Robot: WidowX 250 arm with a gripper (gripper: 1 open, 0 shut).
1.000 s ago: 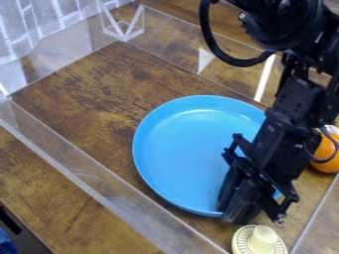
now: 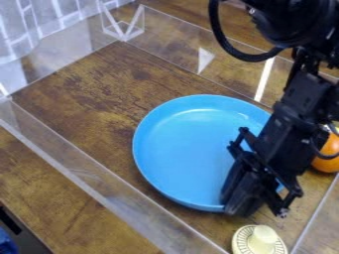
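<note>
A large blue plate (image 2: pixel 181 150) lies on the wooden floor of a clear-walled tray. The black robot arm reaches down from the upper right, and its gripper (image 2: pixel 249 194) is low over the plate's front right rim. The fingertips are dark and crowded together, and they hold the plate's front right rim.
An orange round object (image 2: pixel 324 156) sits at the right, partly behind the arm. A small cream disc (image 2: pixel 260 241) with a raised middle lies at the front right. Transparent walls edge the area. The wood to the left and back of the plate is clear.
The gripper has shifted very slightly, and the plate's front right rim has risen a little with it; the orange object and the cream disc look unchanged.
</note>
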